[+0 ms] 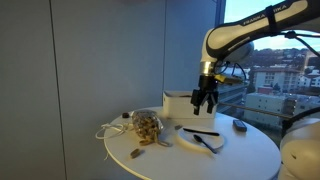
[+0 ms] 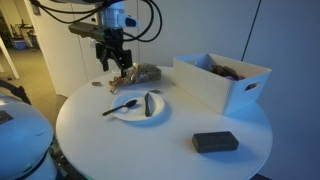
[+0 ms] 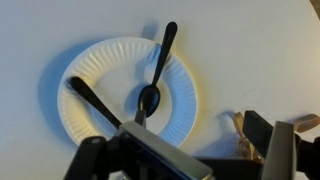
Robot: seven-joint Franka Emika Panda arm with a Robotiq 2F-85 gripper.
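Note:
A white paper plate (image 3: 90, 72) fills the middle of the wrist view. Across it lie a black spoon (image 3: 165, 48), its bowl near the plate's centre, and a second black utensil (image 3: 92, 98) whose far end is hidden behind a finger. My gripper (image 1: 204, 109) hangs above the table, empty, with its two fingers apart. Exterior view 2 has the gripper (image 2: 114, 70) over the far side of the plate (image 2: 129, 117), clear of both utensils.
A clear bag of brown pieces (image 1: 147, 124) sits left of the plate, loose pieces (image 1: 137, 153) close by. The white box (image 2: 239, 98) holds dark items. A dark block (image 2: 214, 141) lies near the table edge. The front left of the white table (image 2: 130, 150) is bare in exterior view 2.

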